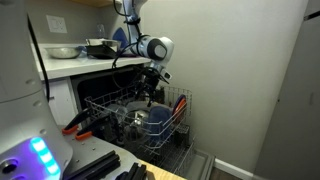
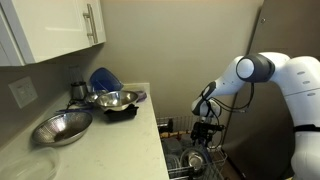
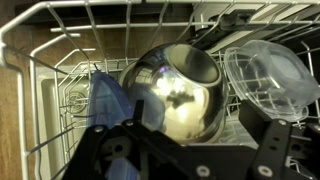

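Observation:
My gripper is open above the dish rack, its dark fingers apart at the bottom of the wrist view. Beneath it a shiny metal bowl point(image 3: 185, 88) lies in the rack, and no contact with it shows. A blue translucent dish point(image 3: 112, 105) leans to the left of the bowl. To its right sits a clear plastic container point(image 3: 270, 78). In exterior view 1 the gripper point(image 1: 152, 84) hangs over the pulled-out dishwasher rack point(image 1: 95, 105), and a blue bowl point(image 1: 158, 120) stands in the rack's near right part.
The white counter point(image 2: 125, 130) borders the rack. It carries a metal colander point(image 2: 62, 128), a wide metal bowl point(image 2: 118, 99) on a dark piece, and a clear bowl point(image 2: 32, 164). The rack's wire walls rise around the dishes. Open floor lies right of the dishwasher.

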